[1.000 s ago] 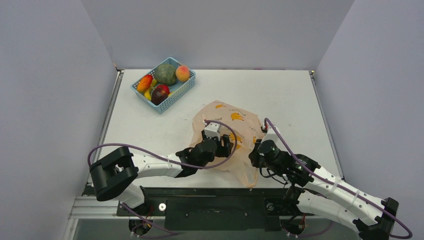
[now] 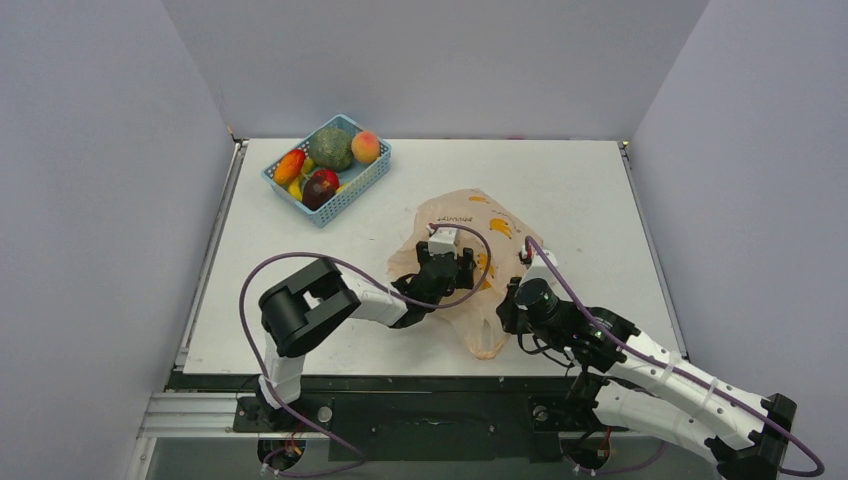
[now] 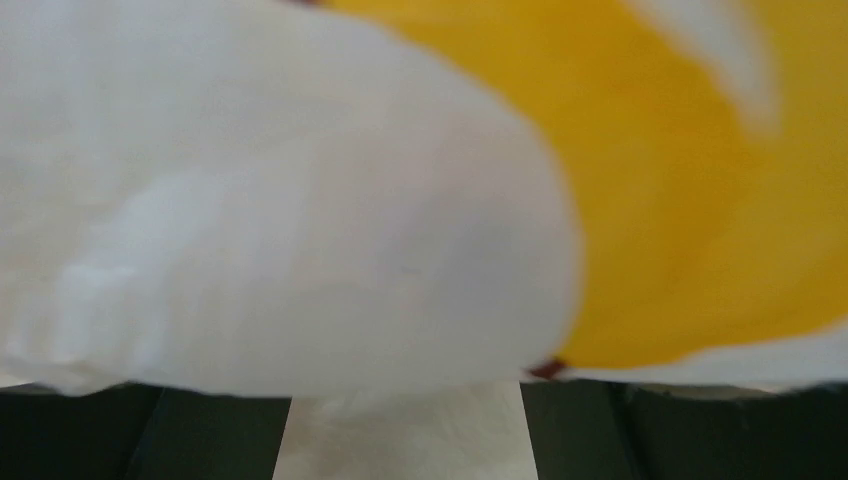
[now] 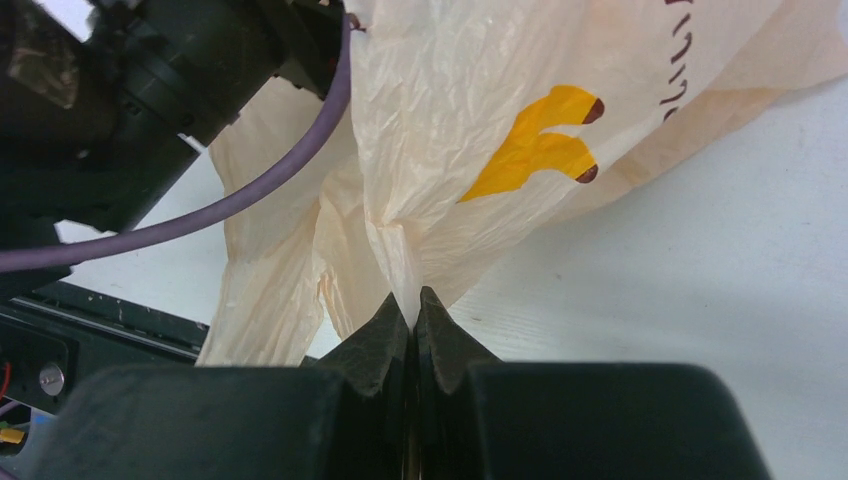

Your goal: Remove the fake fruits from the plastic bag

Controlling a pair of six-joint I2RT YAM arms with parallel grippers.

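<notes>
The beige plastic bag [image 2: 462,207], printed with yellow bananas, lies crumpled on the middle of the table. Its film fills most of the left wrist view, where my left gripper stands open, its dark fingers [image 3: 212,430] wide apart. Pale film shows between and in front of them; their tips are hidden. At the bag's right side, my right gripper is shut on a gathered fold of the film. No fruit can be made out inside the bag. Fake fruits, among them a green melon-like one [image 2: 331,148] and a peach [image 2: 366,147], sit in the blue basket [image 2: 352,192].
The basket occupies the table's back left. White table [image 2: 570,185] is otherwise free at the back right and along the left side. Both arms reach in from the front edge, with the left arm's purple cable [image 4: 230,203] looping close by the bag.
My left gripper has moved rightward and slightly toward the back. The bag's far part has shifted right and back, while its front tip drew a little left. The right arm has stayed put.
</notes>
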